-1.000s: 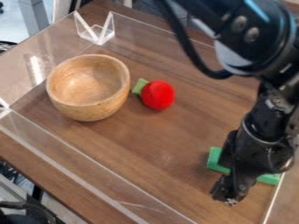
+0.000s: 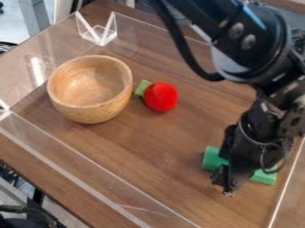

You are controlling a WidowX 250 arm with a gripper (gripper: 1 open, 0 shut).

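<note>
The black gripper [image 2: 238, 169] is low over the wooden table at the lower right, around a green block [image 2: 265, 177] that lies along the table there. Its fingers partly cover the block, and whether they touch or grip it I cannot tell. A wooden bowl [image 2: 89, 88] stands at the left, and a red tomato-like object [image 2: 161, 97] with a green part lies to its right.
Clear plastic edges run along the table [image 2: 143, 160]'s left and front. A small clear stand [image 2: 98, 29] is at the back left. The middle of the table is bare. Cables and the floor show beyond the left edge.
My gripper has moved up and back a little along the green block, and the block appears slightly shifted upward in the view. The bowl and red object are unchanged.
</note>
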